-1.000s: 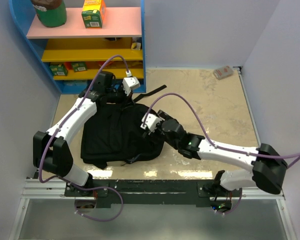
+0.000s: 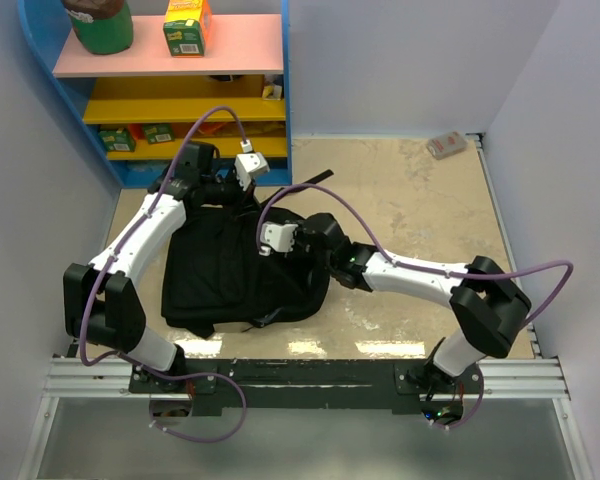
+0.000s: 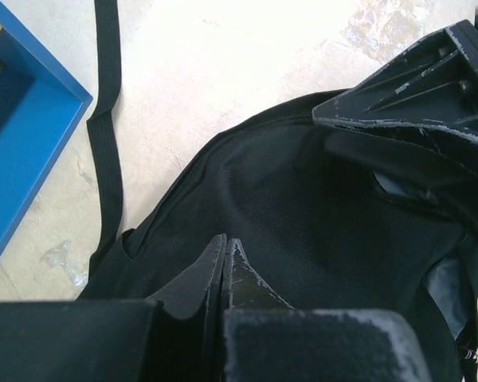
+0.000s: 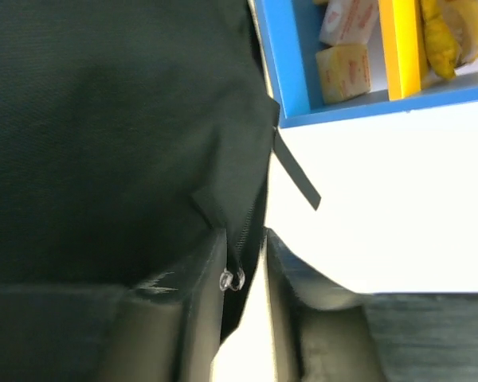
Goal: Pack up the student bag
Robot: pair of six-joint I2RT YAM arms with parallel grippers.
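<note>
A black backpack [image 2: 205,275] lies flat on the pale floor in front of the shelf. My left gripper is shut over the bag's upper part, nothing visible between its fingertips. My right gripper is at the bag's right edge, its fingertips a little apart around a zipper pull [image 4: 232,278]; whether it grips that is unclear in the blurred view. Black straps [image 3: 105,159] stick out toward the shelf.
A blue shelf unit [image 2: 285,100] with yellow and pink boards holds boxes and a green container [image 2: 103,32]. A small item [image 2: 446,145] lies at the back right. The floor on the right is otherwise clear.
My right arm has swung inward and back along the bag's right side, its wrist turning. The left gripper has shifted slightly left; the bag is about unchanged.
</note>
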